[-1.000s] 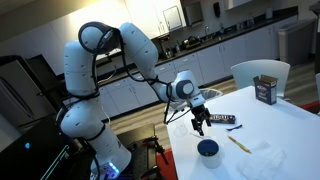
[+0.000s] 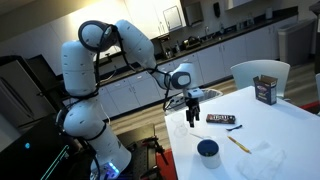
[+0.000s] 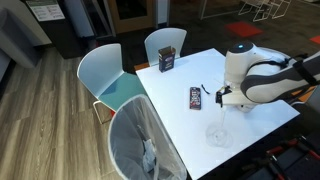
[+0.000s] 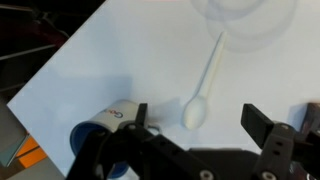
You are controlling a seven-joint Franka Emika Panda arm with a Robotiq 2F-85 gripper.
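Observation:
My gripper hangs above the white table, its fingers spread apart with nothing between them. Below, in the wrist view, a white spoon (image 4: 205, 88) lies flat, its bowl end toward the gap between the fingers. At the lower left of that view is a cup (image 4: 90, 135) with a dark blue inside, partly covered by one finger. Exterior view 1 has the blue cup (image 2: 208, 148) upright near the table's front, with my gripper (image 2: 190, 106) behind it and to its left. In exterior view 2 the arm hides the cup.
A dark snack package (image 3: 195, 97), a dark utensil (image 2: 234, 127), an orange pencil-like stick (image 2: 239, 145) and a black box (image 2: 265, 88) rest on the table. A round clear item (image 3: 219, 133) lies near the spoon. A bin (image 3: 140, 140) and chairs stand beside the table.
My gripper has moved left and slightly up in exterior view 1, away from above the cup. The cup and other table items have stayed where they were.

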